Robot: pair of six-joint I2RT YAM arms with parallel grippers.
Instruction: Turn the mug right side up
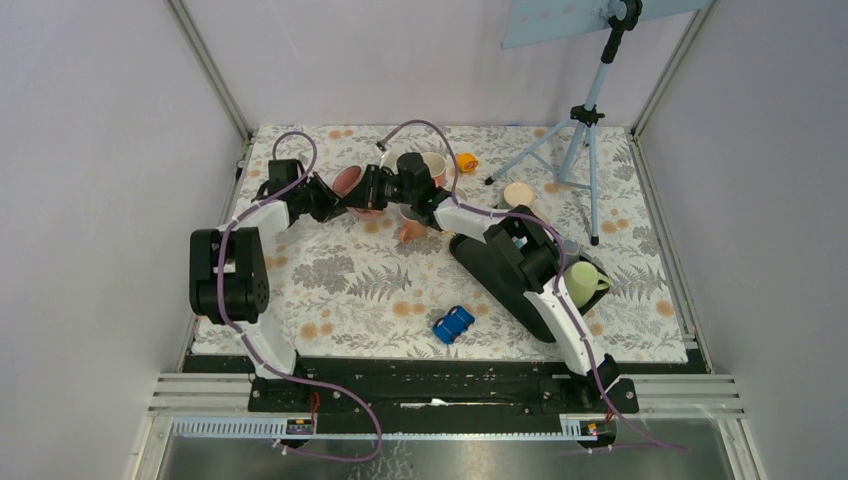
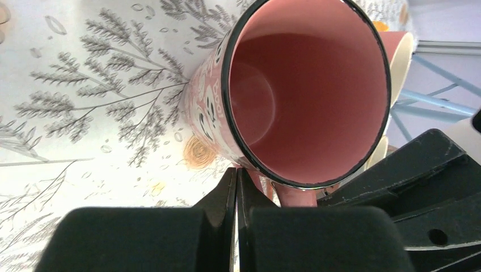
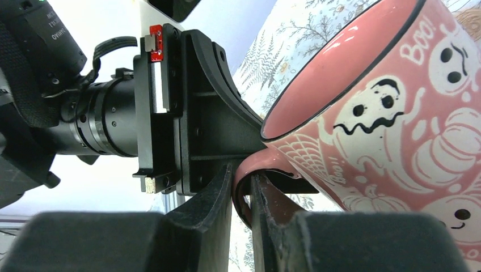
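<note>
A pink ghost-patterned mug (image 1: pixel 348 181) (image 2: pixel 306 90) (image 3: pixel 391 141) is tilted on its side, its dark-rimmed opening toward my left wrist camera. My right gripper (image 1: pixel 365 192) is shut on its handle (image 3: pixel 258 161), at the lower side of the mug. Just left of the mug, my left gripper (image 1: pixel 328 203) is shut, with nothing seen between its fingers, its tips close to the mug's lower rim.
Other mugs (image 1: pixel 433 163) stand behind and right of the right gripper. An orange object (image 1: pixel 467 162), a blue toy car (image 1: pixel 453 324), a black tray (image 1: pixel 490 285) and a tripod (image 1: pixel 595 170) are around. The front-left table is fairly clear.
</note>
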